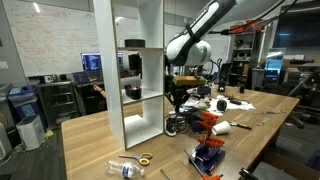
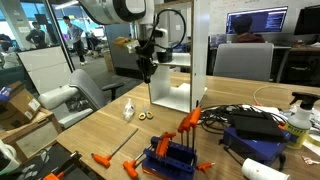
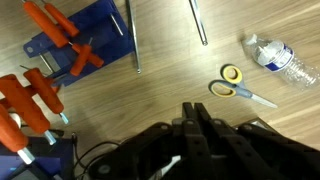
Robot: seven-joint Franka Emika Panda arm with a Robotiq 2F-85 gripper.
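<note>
My gripper hangs over the wooden table, its dark fingers close together at the bottom of the wrist view. It looks shut; anything between its fingertips is not visible. In exterior view 2 the gripper (image 2: pixel 147 76) stands well above the tabletop, in front of the white shelf (image 2: pixel 180 97). Yellow-handled scissors (image 3: pixel 232 82) lie flat beyond the fingers, apart from them. To their right rests a clear bottle (image 3: pixel 281 56) on its side. A blue bin (image 3: pixel 85 60) at upper left holds orange-handled tools.
More orange-handled tools (image 3: pixel 40 90) lie at the left, beside dark cables. Two thin rods, one of them a silver rod (image 3: pixel 198 20), lie near the top. The tall shelf (image 1: pixel 131 125) stands close to the arm. Bare table (image 3: pixel 150 105) surrounds the scissors.
</note>
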